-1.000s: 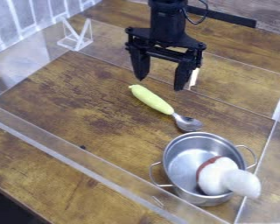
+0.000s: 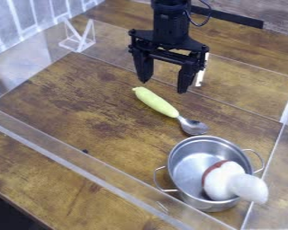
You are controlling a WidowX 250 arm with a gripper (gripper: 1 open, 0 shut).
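Observation:
My black gripper [image 2: 167, 63] hangs at the top centre of the camera view, open, its two fingers pointing down above the table. Just below it a pale yellow-green elongated object [image 2: 155, 101] lies slanted on the wooden table, with a silver spoon [image 2: 191, 126] at its lower right end. A steel pot [image 2: 183, 164] with wire handles sits at the lower right, holding a white object with a reddish part [image 2: 229, 183].
A small white object [image 2: 200, 78] is behind the gripper at the right. Clear plastic walls border the wooden table [image 2: 62, 117], with a white bracket [image 2: 79, 34] at the upper left. The left of the table is clear.
The gripper has shifted very slightly; the objects on the table look unmoved.

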